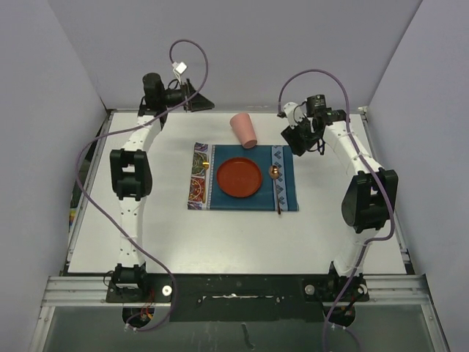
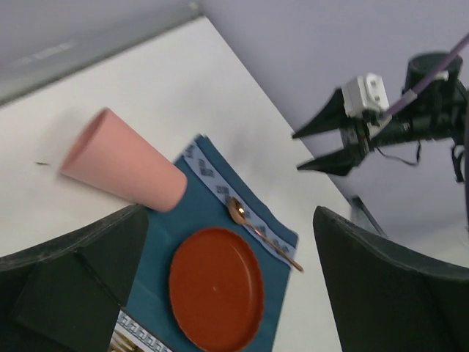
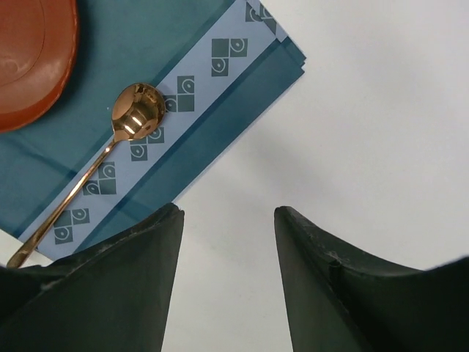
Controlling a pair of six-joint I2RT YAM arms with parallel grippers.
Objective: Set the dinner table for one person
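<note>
The pink cup [image 1: 243, 130] lies on its side at the back edge of the blue placemat [image 1: 223, 206]. A red-brown plate [image 1: 239, 177] rests mid-mat. On the patterned right strip is a gold spoon [image 3: 138, 111], its handle toward the front; gold cutlery [image 1: 205, 166] shows on the left strip. My left gripper is open in the air behind and left of the cup, nothing between its fingers. Off the mat's back right corner, my right gripper holds its fingers apart, with only bare white table showing between them.
Bare white table [image 1: 205, 242] lies in front of the mat and on both sides. Grey walls [image 1: 414, 147] close off the sides and back. Purple cables [image 1: 121, 231] loop beside both arms.
</note>
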